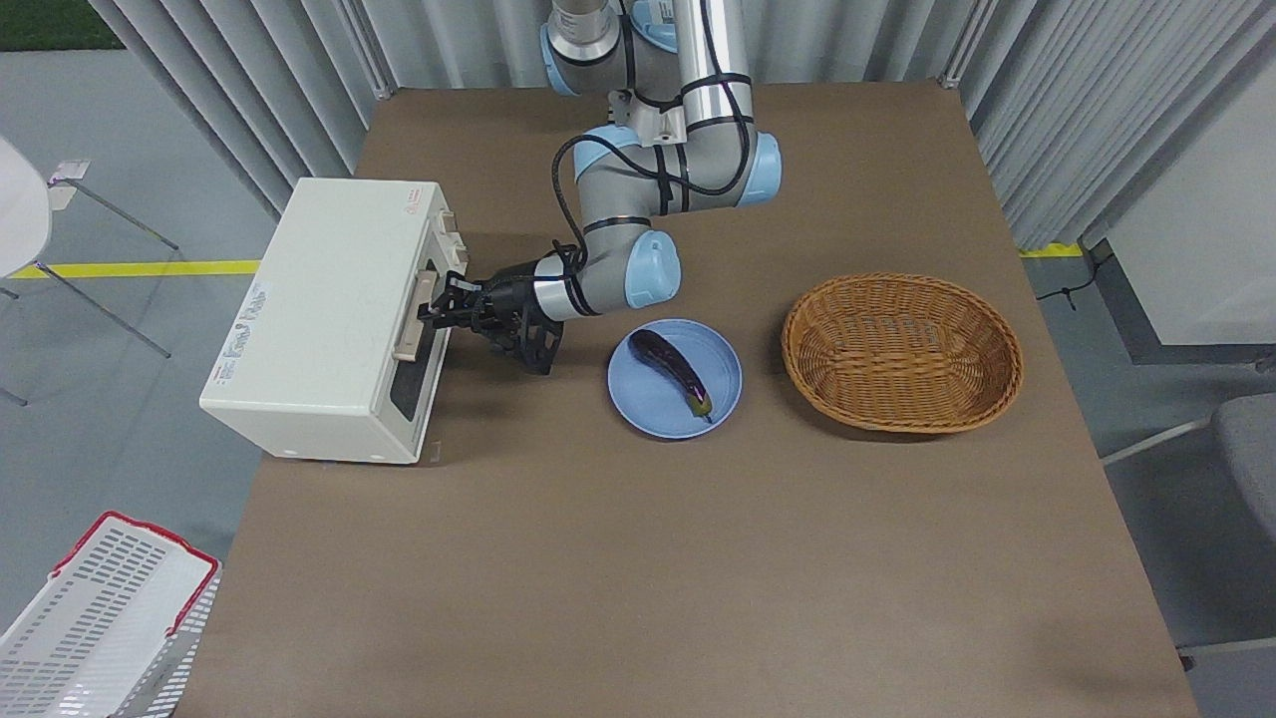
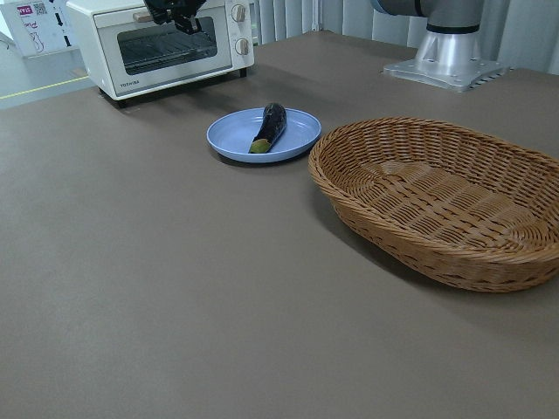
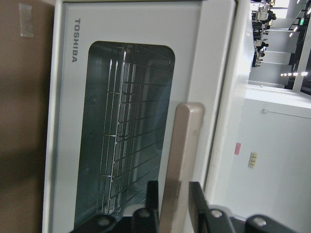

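The white Toshiba toaster oven (image 1: 317, 311) stands at the table's left, its glass door shut, with a beige handle (image 3: 187, 136) filling the middle of the wrist view. My gripper is at that handle, fingers apart on either side of it; whether they touch it I cannot tell. A dark eggplant (image 1: 670, 365) with a green stem lies on a blue plate (image 1: 640, 401) right of the oven, below and right of the gripper in the front view.
A woven wicker basket (image 1: 903, 353) sits right of the plate. The front half of the brown table (image 1: 670, 574) is clear.
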